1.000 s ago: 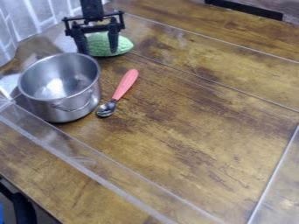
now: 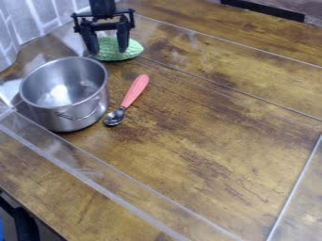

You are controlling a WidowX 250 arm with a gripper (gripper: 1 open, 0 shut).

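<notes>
The black gripper point(image 2: 104, 28) is at the top left, low over a green cloth point(image 2: 123, 51) that lies behind the pot; whether its fingers are open or shut on the cloth is too small to tell. A steel pot point(image 2: 63, 94) stands at the left. A spoon with a pink handle point(image 2: 135, 89) lies to the right of the pot, its bowl toward the front.
The wooden table point(image 2: 214, 141) is clear across the middle, right and front. A pale crumpled surface borders the back left, and a dark edge runs along the back right.
The gripper has moved slightly up in the view, and the green object beneath it has stayed in place. The pot and spoon are unchanged.
</notes>
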